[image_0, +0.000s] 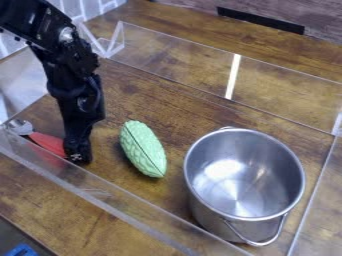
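My black gripper (74, 150) reaches down at the left, its fingertips low by a red-handled tool (46, 142) with a grey metal head that lies beside the clear wall. The gripper is open; whether the handle sits between the fingers is hard to tell. Right of the gripper lies a pale green bumpy vegetable (143, 149), a corn-like or gourd-like piece, on the wooden surface.
A steel pot (243, 180) stands at the right front. Clear walls enclose the work area, with a white strip (233, 77) at the back. The wooden floor (167, 100) behind the vegetable is free.
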